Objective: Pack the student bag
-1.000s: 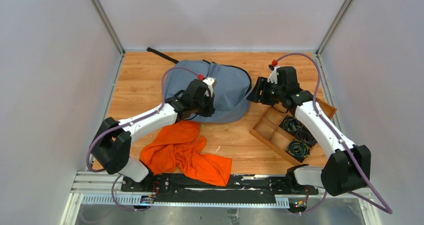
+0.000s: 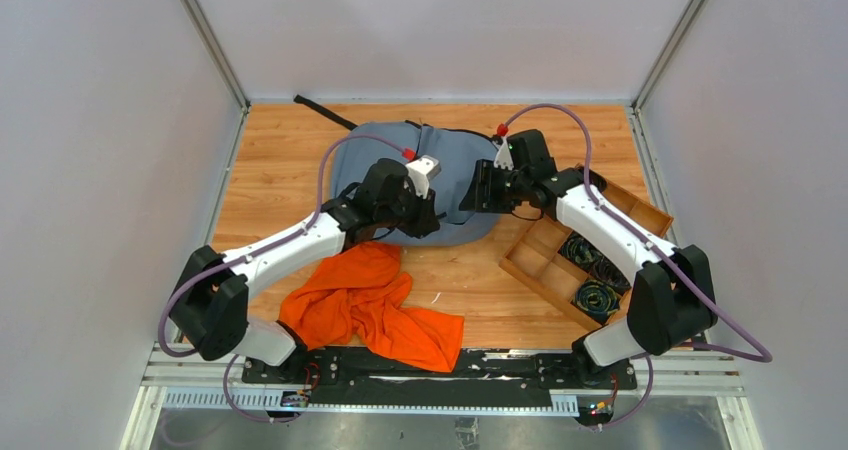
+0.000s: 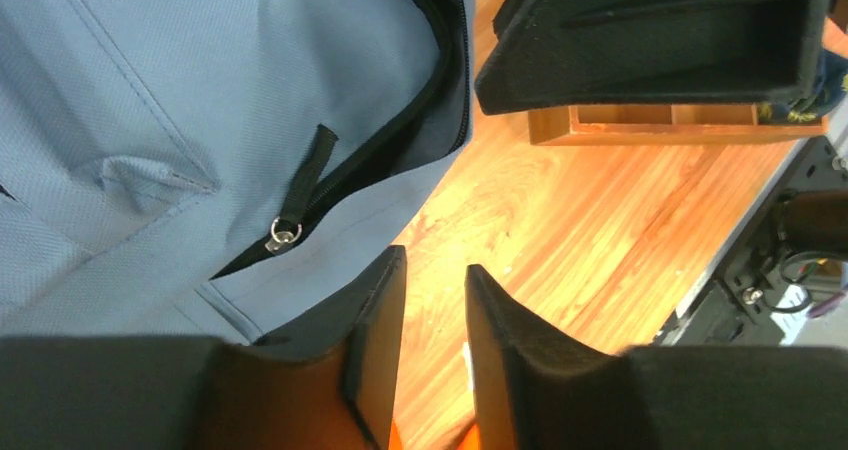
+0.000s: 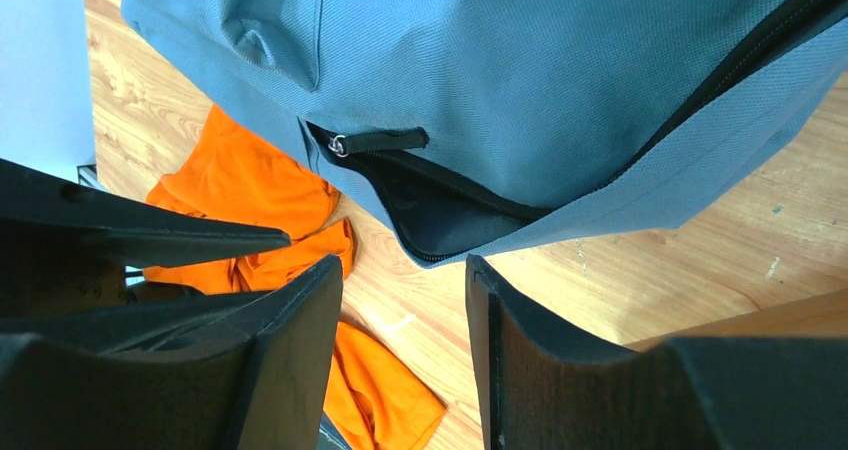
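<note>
The grey-blue bag [image 2: 460, 155] lies at the back middle, its zipper partly open, with a pull tab [image 4: 385, 140] visible near the slit in both wrist views. My left gripper hovers over the bag's front edge, its fingers part open with nothing seen between them. My right gripper is open above the bag's right side, facing the left gripper, empty between its fingers. In each wrist view the other gripper's dark body is close by.
An orange cloth [image 2: 370, 310] lies crumpled at the front left. A wooden compartment box [image 2: 530, 275] with several dark coiled items in it stands at the right, under my right arm. Some bare table shows between cloth and box.
My right gripper has moved left from above the box's back corner to over the bag, near the left gripper. The left gripper has shifted slightly right.
</note>
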